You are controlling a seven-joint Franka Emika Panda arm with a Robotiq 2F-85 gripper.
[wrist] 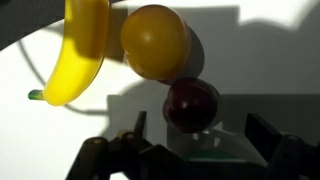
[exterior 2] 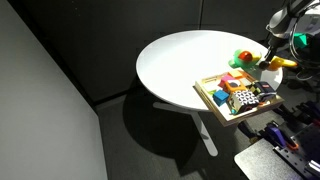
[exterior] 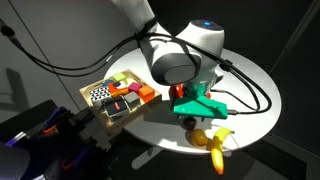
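Note:
A dark red, round fruit like a plum [wrist: 192, 105] rests on the white table, in line with the gap between my fingers. My gripper stands open over it, one finger on either side, and nothing is held. Beside the plum lies an orange fruit [wrist: 156, 42], with a yellow banana [wrist: 84, 45] past it. From the first exterior view, the plum [exterior: 190, 123] shows just below the green part of my gripper, close to the orange [exterior: 199, 137] and the banana [exterior: 217, 155]. The fingertips are hard to make out there.
A wooden tray [exterior 2: 207, 94] of colored blocks and patterned pieces stands near the table edge. Red and green items lie partly hidden behind my arm. The banana reaches over the table's edge. Much of the round white table [exterior 2: 185, 55] is bare.

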